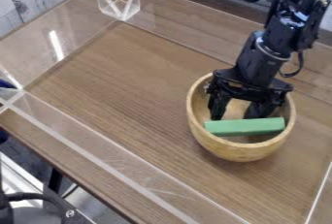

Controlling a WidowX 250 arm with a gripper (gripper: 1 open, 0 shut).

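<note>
A wooden bowl (pixel 226 148) stands on the right part of the table, holding a green block (pixel 244 127) that lies across its front inside. My black gripper (pixel 247 96) reaches down from the upper right into the bowl, just behind the block. Its fingers are dark and partly hidden inside the bowl, and I cannot make out what, if anything, is between them.
The wooden table (pixel 111 73) is mostly clear on the left and middle. A clear plastic piece (pixel 118 5) sits near the back left. Dark equipment (pixel 26 208) shows at the lower left corner.
</note>
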